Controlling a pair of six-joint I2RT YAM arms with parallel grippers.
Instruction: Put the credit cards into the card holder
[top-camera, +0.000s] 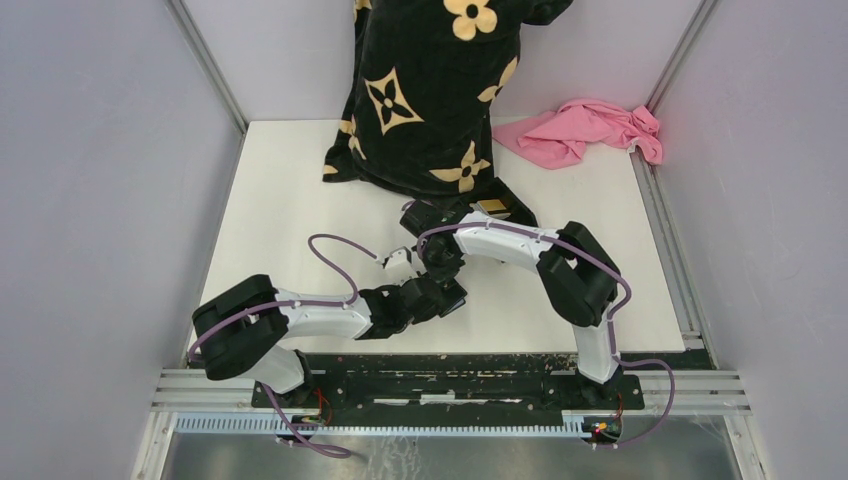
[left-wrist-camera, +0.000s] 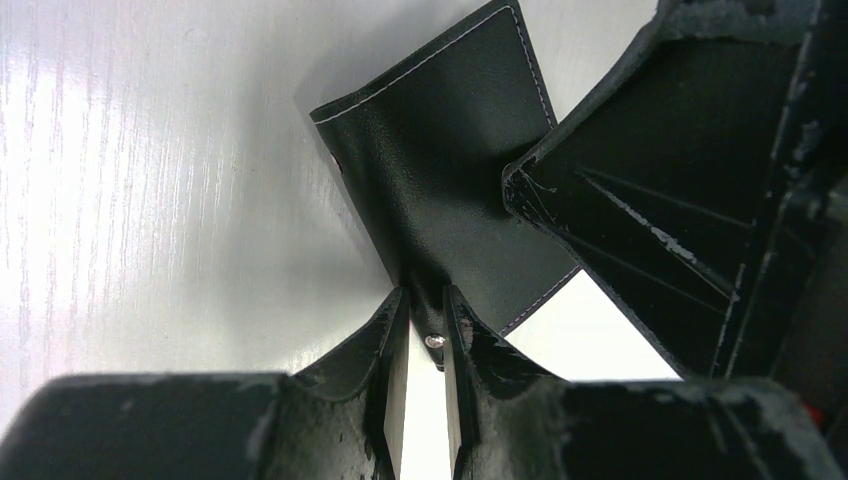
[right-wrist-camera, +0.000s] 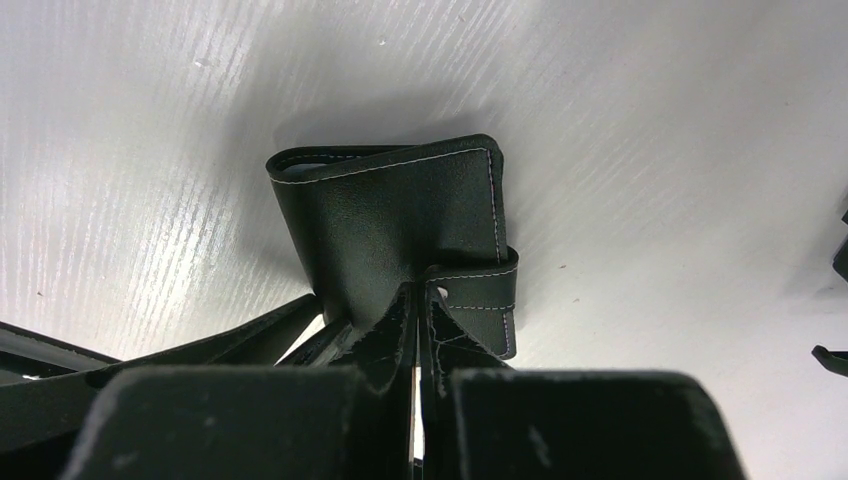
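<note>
A black stitched leather card holder (top-camera: 452, 299) lies folded on the white table under both arms, its snap strap showing in the right wrist view. My left gripper is at the holder (left-wrist-camera: 440, 180) near a metal snap, fingertips slightly apart; whether anything is between them is unclear. My right gripper is shut at the strap (right-wrist-camera: 480, 290) of the holder (right-wrist-camera: 380, 220); nothing clearly shows between its fingers. No card is clearly identifiable.
A dark open box (top-camera: 515, 208) sits behind the right arm. A black patterned cloth (top-camera: 420, 90) and pink fabric (top-camera: 560, 135) lie at the back. The table's left side is clear.
</note>
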